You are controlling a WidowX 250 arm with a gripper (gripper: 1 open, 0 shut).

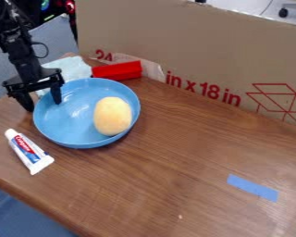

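My gripper (pixel 42 93) is at the left edge of a blue plate (pixel 77 122), its dark fingertips low over or touching the rim; whether it is open or shut is hard to tell. A pale yellow oval object (pixel 112 116) rests on the right part of the plate. A toothpaste tube (pixel 29 150) lies on the wooden table in front of the plate, to the lower left.
A red object (pixel 117 70) and a white cloth (pixel 71 67) lie behind the plate. A cardboard box (pixel 200 56) stands along the back. The table's right half (pixel 200 157) is clear apart from blue tape (pixel 252 187).
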